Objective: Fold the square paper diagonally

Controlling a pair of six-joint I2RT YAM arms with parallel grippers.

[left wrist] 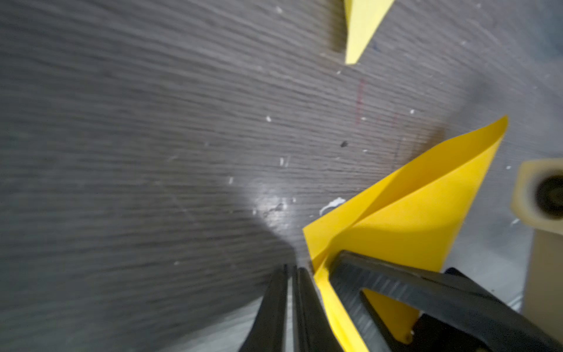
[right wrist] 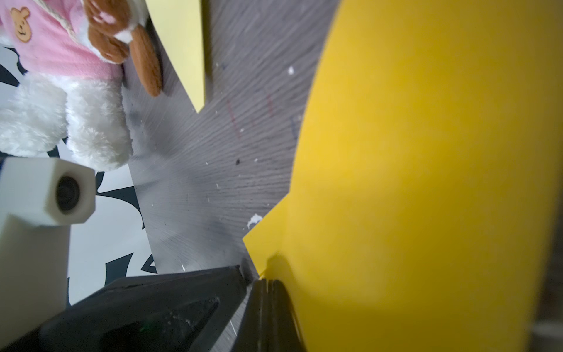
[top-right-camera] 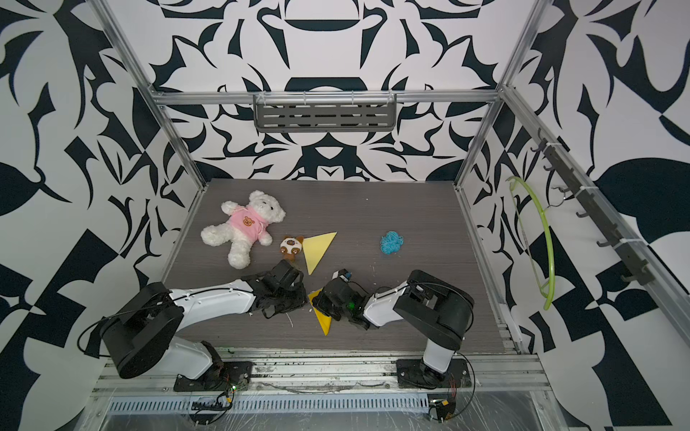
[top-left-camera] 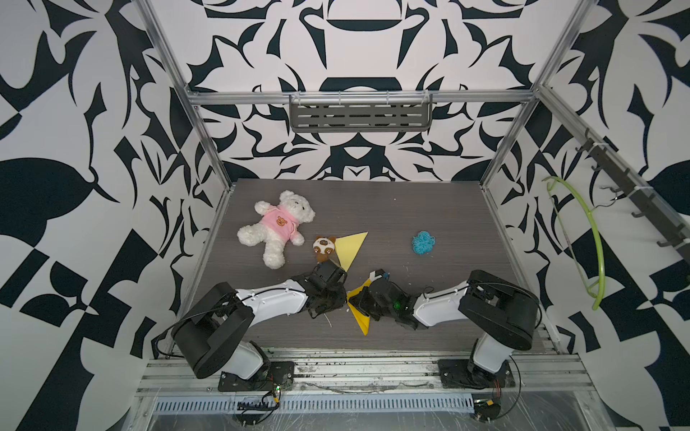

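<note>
A bright yellow paper (left wrist: 422,217) lies near the table's front middle, bent over into a roughly triangular shape, its two layers standing slightly apart at the far tip in the left wrist view. My right gripper is shut at the paper's folded corner, fingertips down on it; whether any paper is between them is unclear. My left gripper is shut just left of that corner, nothing visible between its fingers. A paler yellow paper triangle (top-left-camera: 350,248) lies farther back.
A white bear in a pink shirt (top-left-camera: 279,222) lies back left, with a brown-and-white plush toy (top-left-camera: 323,247) beside the pale triangle. A blue fuzzy ball (top-left-camera: 423,242) sits on the right. The back right of the table (top-left-camera: 388,201) is clear.
</note>
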